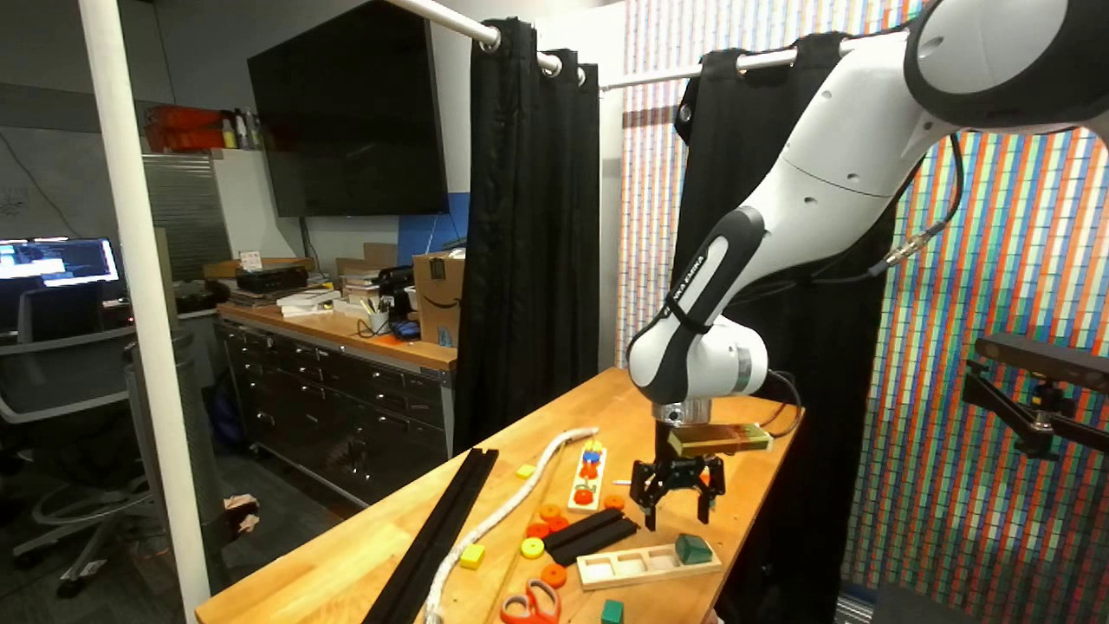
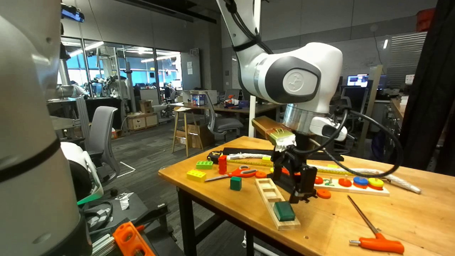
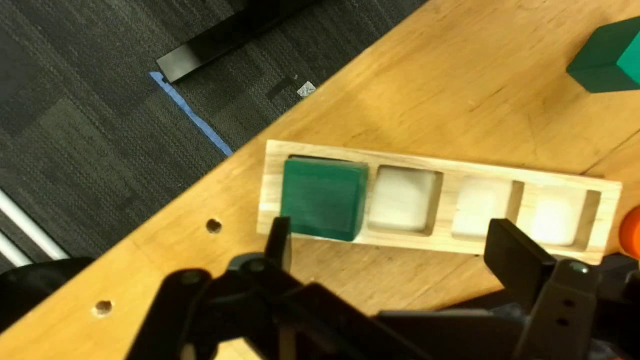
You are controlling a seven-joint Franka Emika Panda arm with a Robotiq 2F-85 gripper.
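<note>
A long wooden tray (image 3: 396, 239) with a row of square compartments lies near the table's edge. A dark green block (image 3: 324, 198) sits in its end compartment nearest that edge, its top standing above the rim; the other compartments are empty. In exterior view 2 the same green block (image 2: 284, 211) fills the near end of the tray (image 2: 279, 226). My gripper (image 1: 677, 511) hangs above the table, just behind the tray, clear of the block. Its fingers (image 3: 517, 255) are spread wide with nothing between them. Another green block (image 2: 235, 183) rests on the bare table, off the tray's side.
Red-handled scissors (image 2: 243, 171), a yellow brick (image 2: 196, 175) and a light green brick lie beyond the tray. Behind my gripper are black strips (image 1: 590, 536) and a board of coloured rings (image 1: 587, 478). An orange-handled tool (image 2: 379, 244) occupies the near right, with bare wood around it.
</note>
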